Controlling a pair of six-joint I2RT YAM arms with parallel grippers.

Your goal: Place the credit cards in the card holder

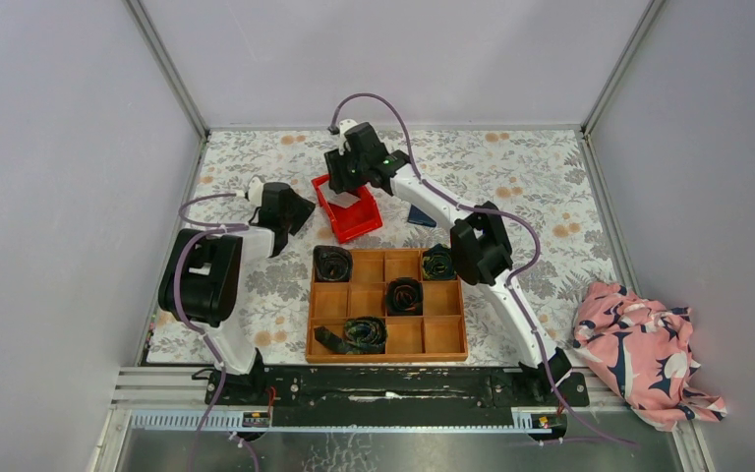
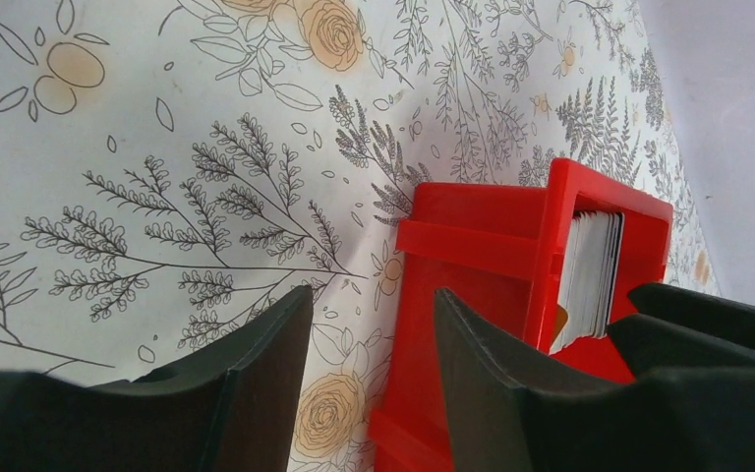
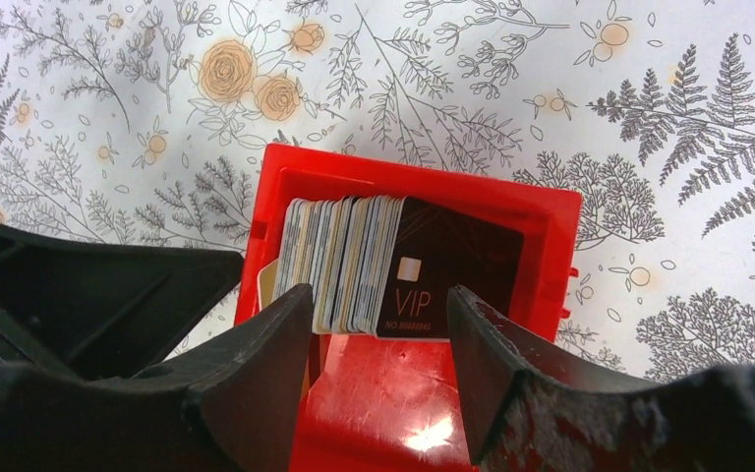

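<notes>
A red plastic tray (image 1: 352, 222) at the back holds a stack of cards (image 3: 339, 265), with a dark VIP card (image 3: 452, 261) at one end. My right gripper is open over that stack, its fingertips on either side at the lower edge. My left gripper is open just left of the red tray, nothing between its fingers; in the left wrist view the cards show on edge inside the tray. A dark blue flat object (image 1: 423, 214), possibly the card holder, lies right of the tray, partly behind the right arm.
An orange compartment organizer (image 1: 442, 334) with coiled dark items fills the front middle. A pink patterned cloth (image 1: 639, 359) lies outside the mat at the right. The mat's back right is clear; walls border the back and sides.
</notes>
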